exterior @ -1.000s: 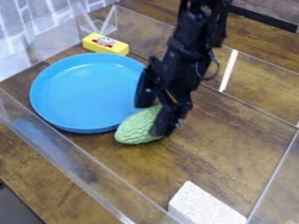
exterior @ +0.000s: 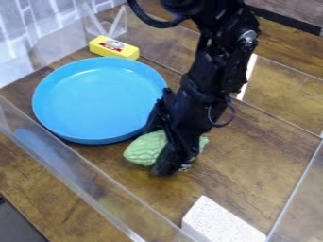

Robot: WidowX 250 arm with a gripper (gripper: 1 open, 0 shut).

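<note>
The black robot gripper (exterior: pixel 171 142) is low over a green, textured soft object (exterior: pixel 146 148) on the wooden surface, covering much of it. The green piece shows at both sides of the fingers, just below the right part of a blue plate (exterior: pixel 89 95). Whether the fingers are closed on it is hidden by the dark arm.
A yellow box (exterior: pixel 113 47) lies at the back left. A white block (exterior: pixel 222 221) lies at the front right. Clear plastic walls run along the left and right. The wood (exterior: pixel 252 161) right of the gripper is clear.
The arm has come down and forward onto the green object since a second ago, now hiding more of it. In the last second it has shifted only slightly.
</note>
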